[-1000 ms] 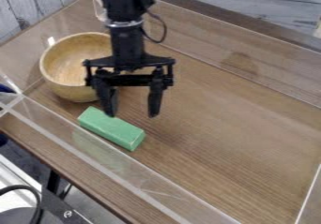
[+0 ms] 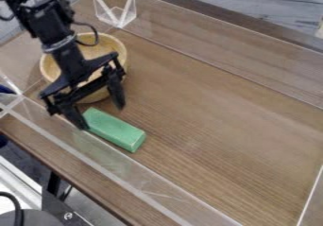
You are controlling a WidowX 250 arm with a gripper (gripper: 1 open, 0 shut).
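A green rectangular block (image 2: 113, 130) lies at an angle on the wooden surface in the lower left. My dark gripper (image 2: 86, 95) is just above and beyond the block's left end, with its fingers spread open and reaching down. Nothing clear shows held between them.
A light wooden bowl (image 2: 112, 52) stands behind the arm, partly hidden by it. The wooden table (image 2: 228, 97) is bare across the middle and right.
My arm has swung from the middle toward the left and tilted, its fingers now over the area by the green block's left end and in front of the bowl.
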